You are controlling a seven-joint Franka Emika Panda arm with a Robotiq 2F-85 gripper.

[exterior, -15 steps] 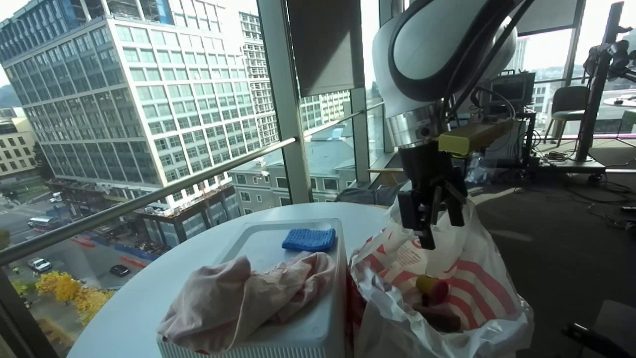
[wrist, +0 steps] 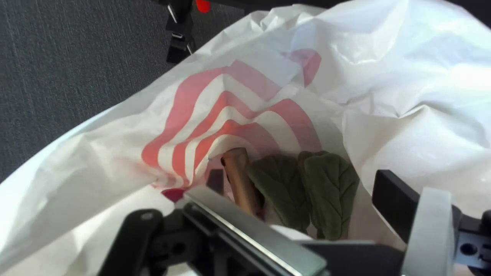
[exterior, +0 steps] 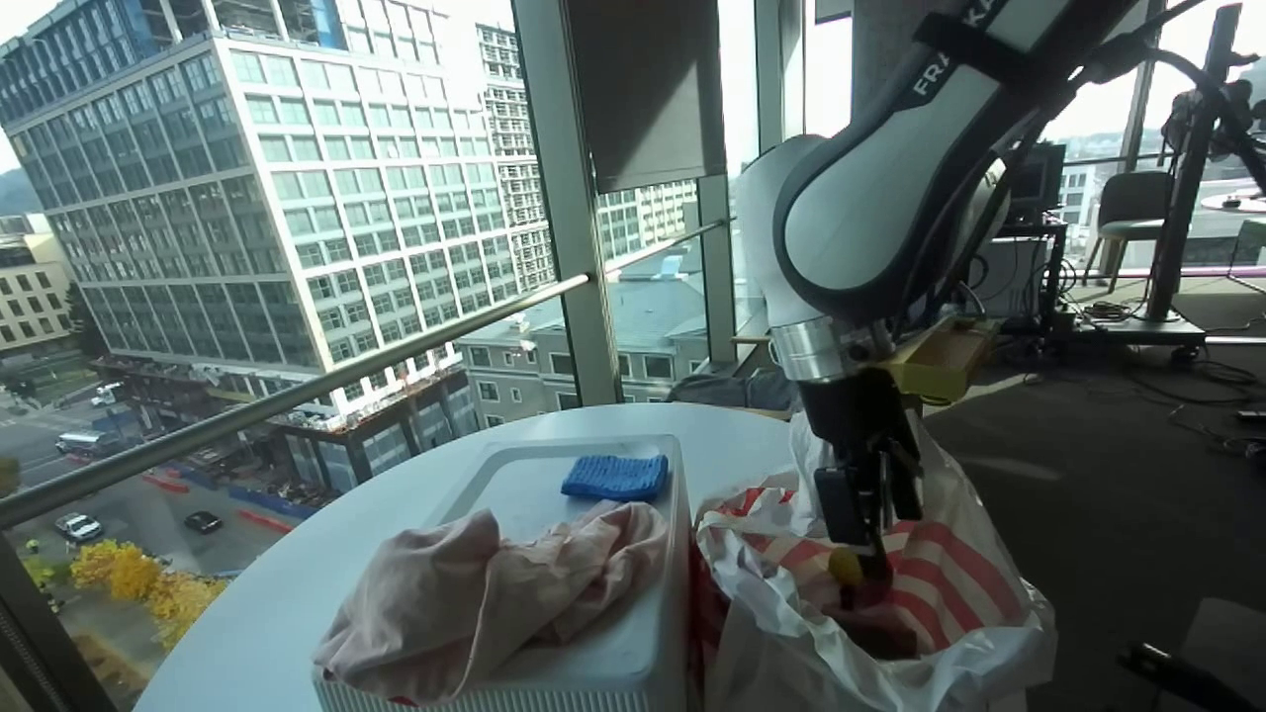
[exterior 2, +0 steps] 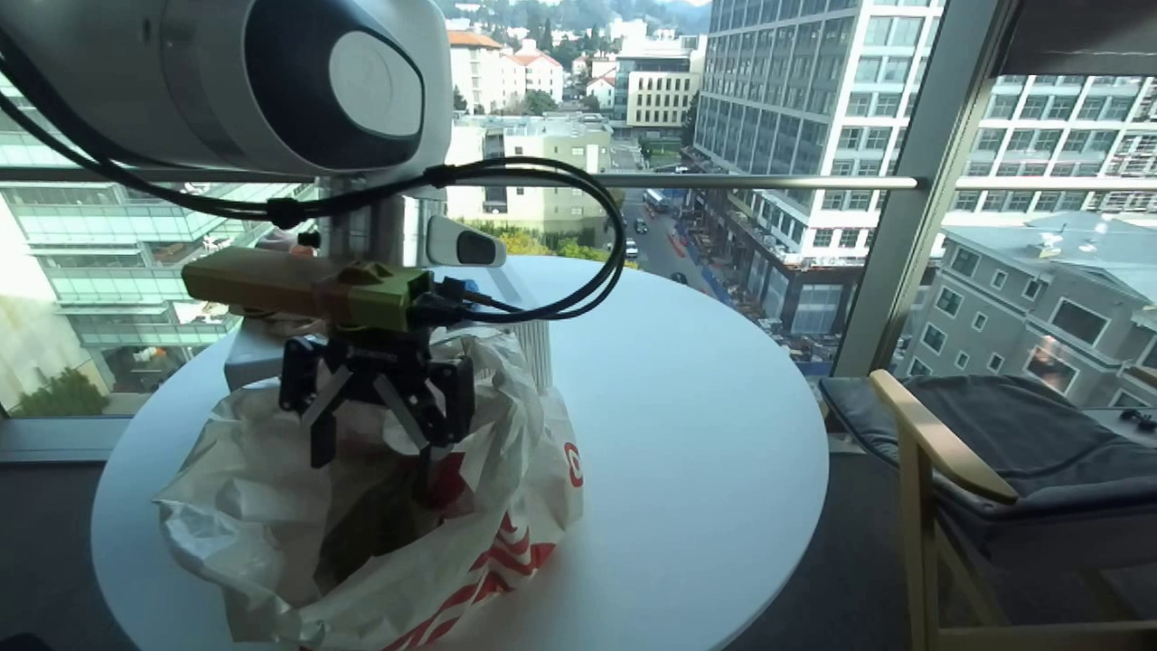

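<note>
My gripper [exterior 2: 374, 454] reaches down into the mouth of a white plastic bag with red stripes [exterior: 949, 587]. Its fingers stand open, and nothing shows held between them. In the wrist view, a brown tube-like piece [wrist: 241, 180] and green leaf-shaped pieces [wrist: 327, 193] lie in the bag below the gap. One fingertip [wrist: 215, 180] is beside a red thing [wrist: 173, 194], mostly hidden by the finger and bag; contact cannot be told. A yellow end [exterior: 845, 568] shows near the fingers in exterior view 1.
Left of the bag, a white ribbed box [exterior: 498, 665] carries a crumpled pale pink cloth [exterior: 475, 593] and a folded blue cloth [exterior: 614, 477]. Bare round table [exterior 2: 694, 434] extends to the bag's right in exterior view 2.
The arm has come down, bringing the gripper from above the bag's opening to inside it, beside the yellow and red thing. Box and cloths have stayed put.
</note>
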